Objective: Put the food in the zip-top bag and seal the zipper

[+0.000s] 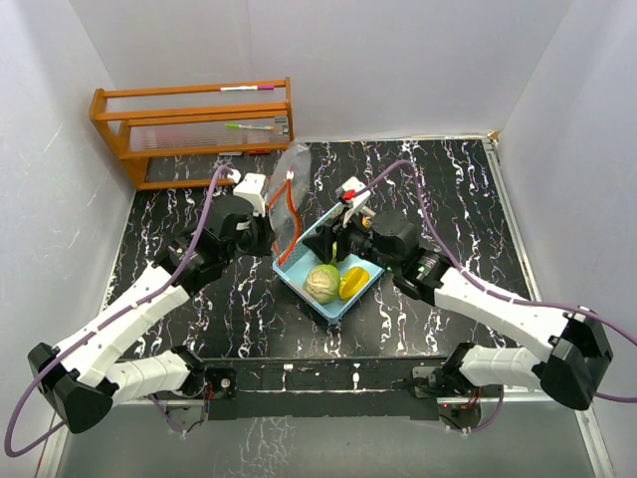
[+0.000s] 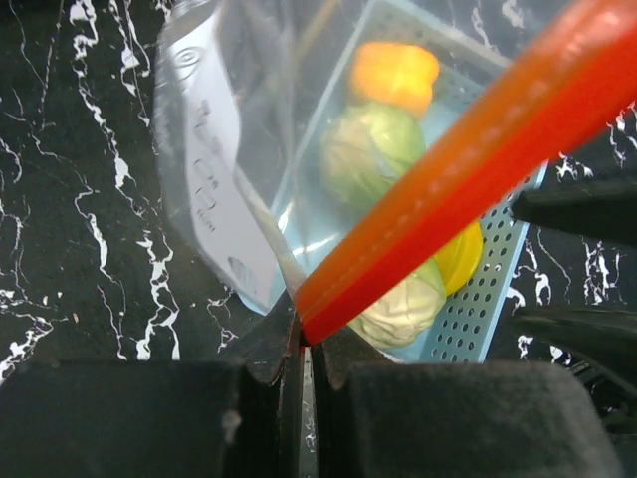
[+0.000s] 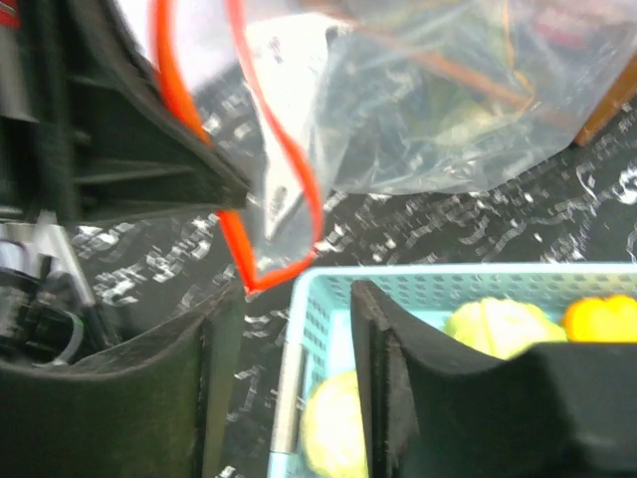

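Note:
My left gripper is shut on the orange-red zip rim (image 2: 438, 179) of the clear zip top bag (image 2: 204, 149). The bag hangs with its mouth spread, and I see no food inside it. In the top view, the blue basket (image 1: 293, 282) holds a pale green cabbage (image 1: 321, 283) at its near left and a yellow pepper (image 1: 353, 282) beside it. Another cabbage (image 2: 373, 149) and an orange pepper (image 2: 395, 75) show through the bag film. My right gripper stands part open above the basket with nothing between its fingers.
A wooden rack (image 1: 199, 115) with pens stands at the back left, close behind the bag. Dark marble table (image 1: 448, 199) lies clear on the right. The grippers are apart, the left one just left of the basket and the right one over it.

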